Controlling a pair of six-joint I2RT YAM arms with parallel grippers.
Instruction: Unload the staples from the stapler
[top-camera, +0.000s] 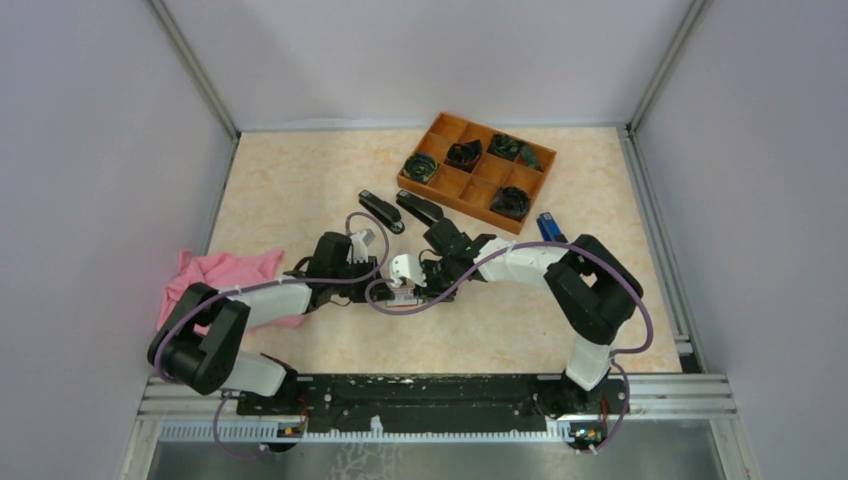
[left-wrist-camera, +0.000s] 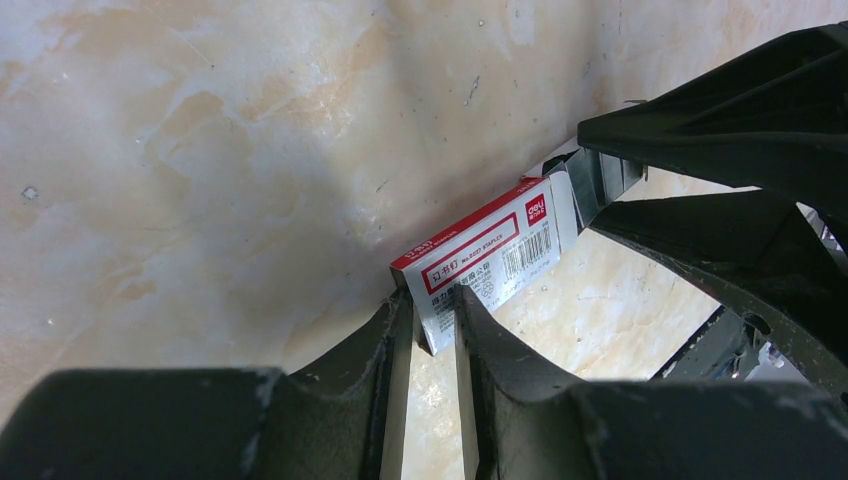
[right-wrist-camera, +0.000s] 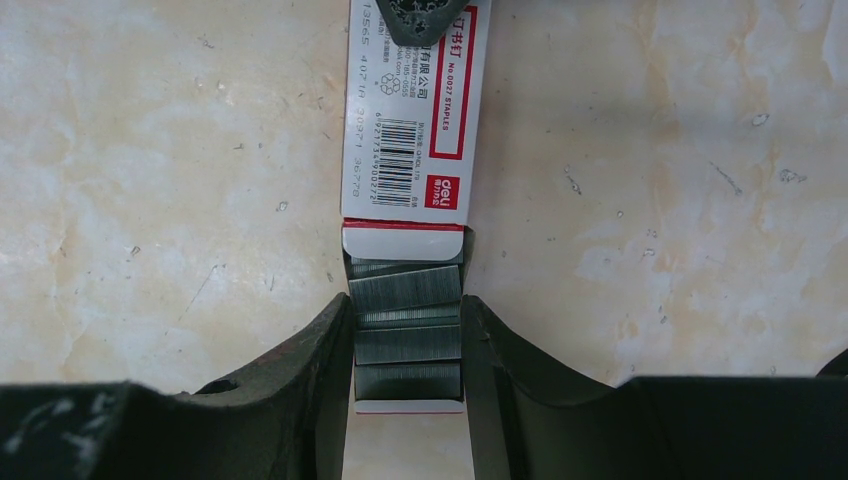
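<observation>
A white-and-red staples box lies on the table between my grippers, its inner tray pulled out and holding dark staple strips. My right gripper is shut on that tray with the staples. My left gripper is at the box's other end, its fingertips close together at the near end face; whether they pinch it is unclear. In the top view both grippers meet at the front middle of the table, largely hiding the box.
Two black staplers and a blue one lie behind the arms. A wooden compartment tray with dark items stands at the back; a pink cloth lies at left.
</observation>
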